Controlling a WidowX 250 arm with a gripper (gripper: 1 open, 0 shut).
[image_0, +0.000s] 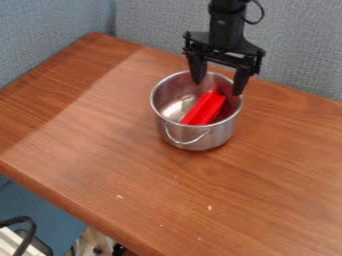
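Observation:
A steel pot (187, 136) with a wire handle stands on the wooden table near its back middle. Inside it lies a red elongated object (203, 108), tilted along the pot's floor. My black gripper (218, 79) is open above the pot, one finger over the left rear rim and the other at the right rim, with the red object below between them and not held.
The wooden table (107, 180) is bare around the pot, with free room left, right and in front. Grey padded walls (40, 30) border the back. Some cables and objects sit off the table's lower left corner.

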